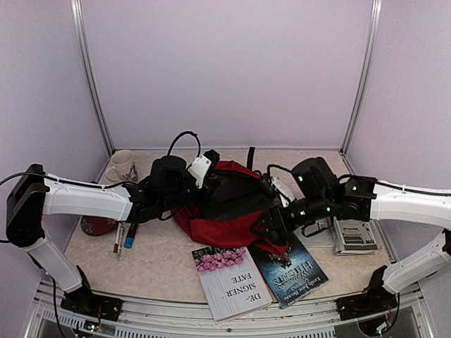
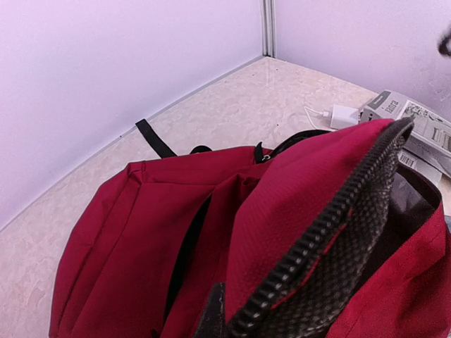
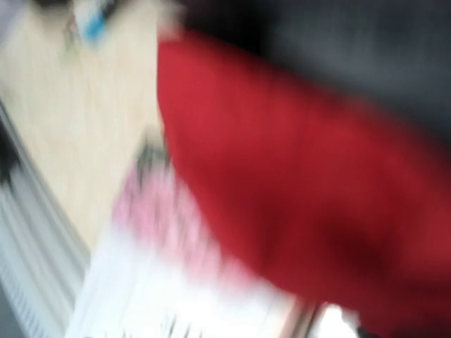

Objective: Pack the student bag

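Observation:
The red backpack (image 1: 225,229) lies in mid-table with its grey-black lining showing; its zipped edge (image 2: 303,253) fills much of the left wrist view. My left gripper (image 1: 204,189) is at the bag's left opening, its fingertips largely hidden; it is shut. My right gripper (image 1: 271,229) hangs low over the bag's front right, above the blue book (image 1: 289,274); its fingers are unclear, and the right wrist view is blurred. A white book with pink flowers (image 1: 229,285) lies beside the blue one at the front.
A mug (image 1: 122,165), red round item (image 1: 95,225) and pens (image 1: 118,239) stand or lie at left. A grey book (image 1: 354,236), white charger (image 2: 344,117) and cable are at right. The front left is fairly clear.

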